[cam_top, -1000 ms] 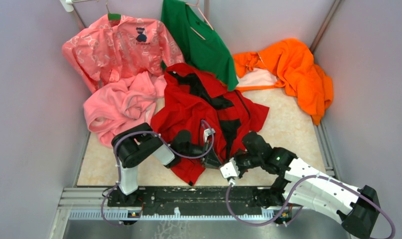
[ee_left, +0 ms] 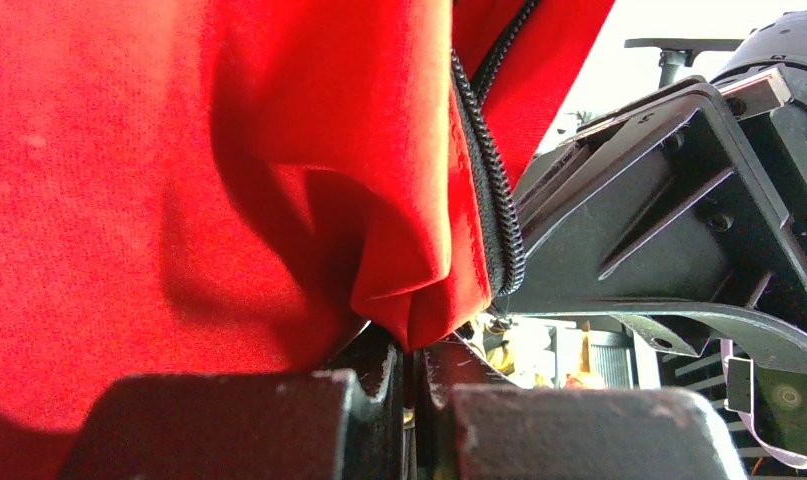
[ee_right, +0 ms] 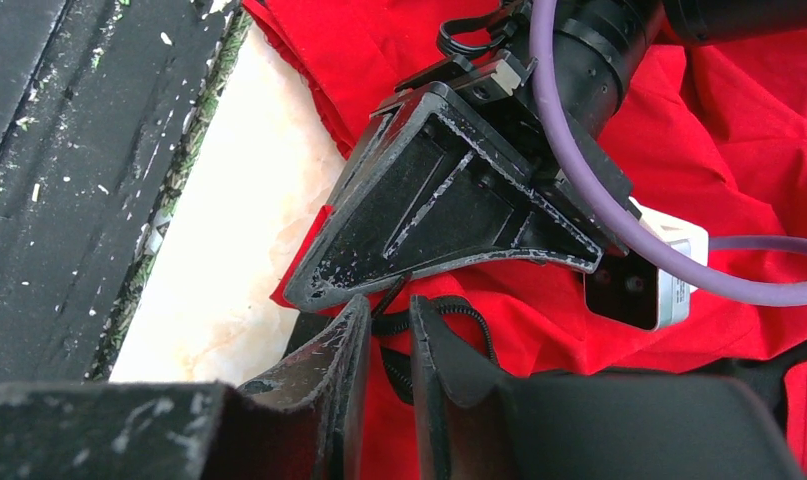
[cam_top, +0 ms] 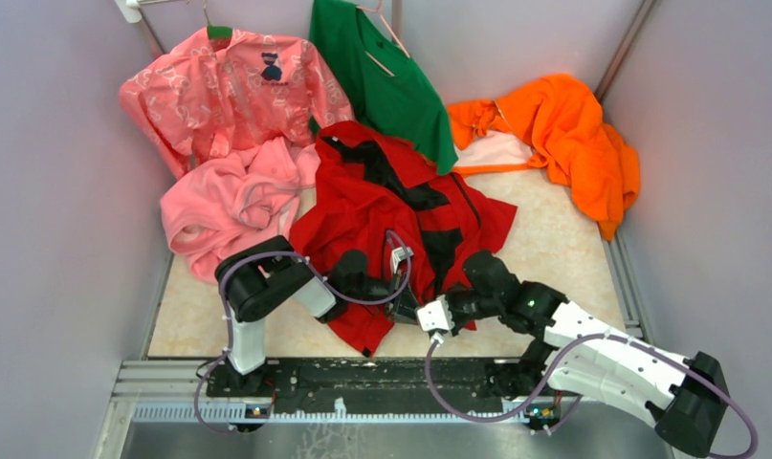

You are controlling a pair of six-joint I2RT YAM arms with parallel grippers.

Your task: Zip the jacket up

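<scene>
The red jacket lies on the table, its black zipper showing in the left wrist view. My left gripper is shut on a red fold at the jacket's edge beside that zipper. In the right wrist view my right gripper stands part open just beside the left gripper's housing, with a dark zipper tape and red cloth beneath the gap between its fingers. Whether anything is between them is unclear.
A pink jacket, pink fleece, green shirt and orange garment surround the red jacket. Bare table shows at the right. The black front edge is close to both grippers.
My right gripper and its wrist have shifted slightly left in the top view. The left arm and the jacket look unchanged.
</scene>
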